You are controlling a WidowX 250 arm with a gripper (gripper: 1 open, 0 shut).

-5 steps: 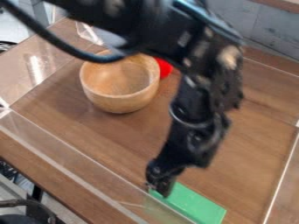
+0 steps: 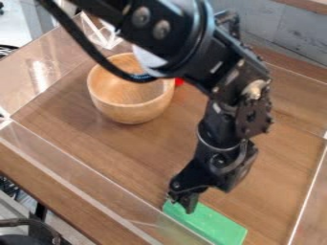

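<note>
My black gripper (image 2: 186,196) reaches down at the front right of the wooden surface, its tips just over the left end of a flat green block (image 2: 209,226), partly hiding it. The gripper appears open; I cannot see anything held between its fingers. Whether the tips touch the block is unclear.
A wooden bowl (image 2: 128,103) stands at the upper left, with a red object (image 2: 179,80) partly hidden behind it. Clear plastic edges (image 2: 76,180) run along the front left and right. The middle left of the surface is clear.
The arm has shifted slightly since about a second ago, while the fingertips are still over the green block's left end.
</note>
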